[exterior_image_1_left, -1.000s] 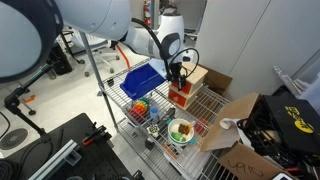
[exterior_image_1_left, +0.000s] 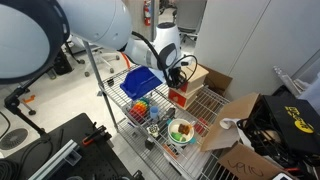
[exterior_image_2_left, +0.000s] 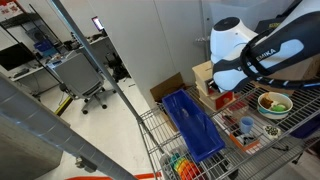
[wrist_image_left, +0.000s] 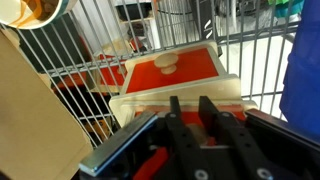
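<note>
A small wooden box with red drawer fronts (exterior_image_1_left: 180, 94) stands on the wire rack below my gripper. In the wrist view one red drawer panel (wrist_image_left: 172, 71) with a round wooden knob lies above my fingertips. A second red front shows lower down, largely covered by the black fingers (wrist_image_left: 209, 107). The fingers stand a little apart; something pale, perhaps another knob, shows behind or between them. Whether they touch it I cannot tell. In exterior view 2 the arm hides part of the box (exterior_image_2_left: 204, 78).
A blue tray (exterior_image_2_left: 192, 126) lies beside the box, with colourful small items (exterior_image_1_left: 141, 108) near it. A bowl of coloured pieces (exterior_image_1_left: 181, 131) and a cup (wrist_image_left: 50, 42) are close by. To the right stands an open cardboard box (exterior_image_1_left: 240, 160) with a black case (exterior_image_1_left: 292, 122).
In exterior view 1 my arm and gripper have shifted slightly down and to the left. The wooden box, bowl and tray look unmoved.
</note>
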